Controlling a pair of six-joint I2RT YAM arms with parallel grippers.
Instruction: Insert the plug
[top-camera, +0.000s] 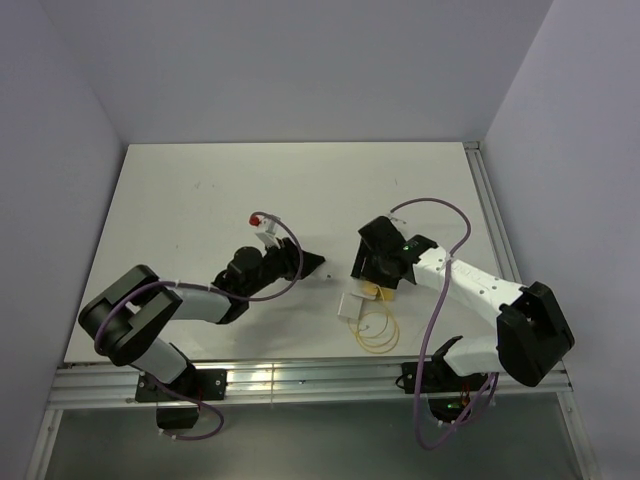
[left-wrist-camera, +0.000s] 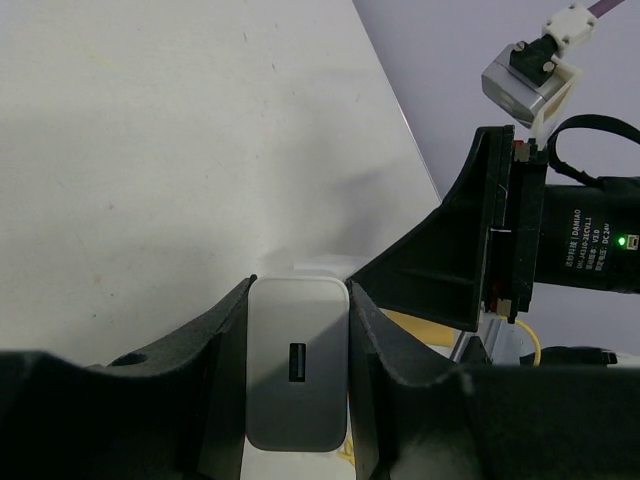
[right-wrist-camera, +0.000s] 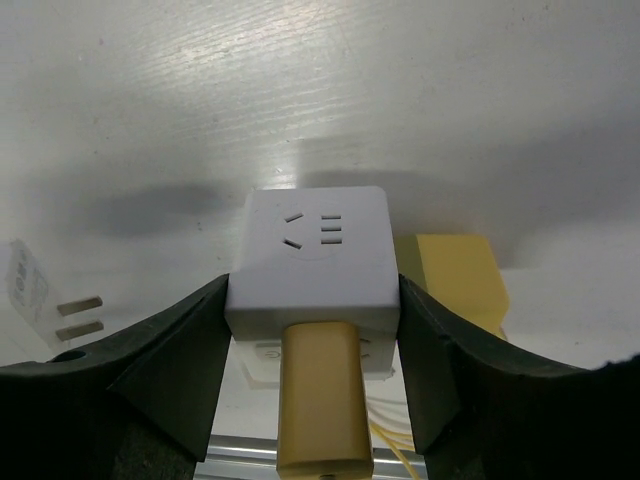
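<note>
A white plug (left-wrist-camera: 297, 350) with a dark slot in its face is clamped by my left gripper, which is shut on it. In the right wrist view, the edge of this plug (right-wrist-camera: 28, 300) shows at far left, two flat prongs pointing right. A white socket cube (right-wrist-camera: 318, 255) with slotted holes on top stands between the fingertips of my right gripper, both pressed to its sides. A tan plug (right-wrist-camera: 325, 400) overlaps the cube's near side; its join is hidden. From above, my left gripper (top-camera: 315, 264) is left of my right gripper (top-camera: 364, 272).
A yellow block (right-wrist-camera: 462, 280) lies close to the cube's right side. A looped yellow cable (top-camera: 380, 350) lies in front of the right gripper. The table's far half (top-camera: 290, 180) is bare.
</note>
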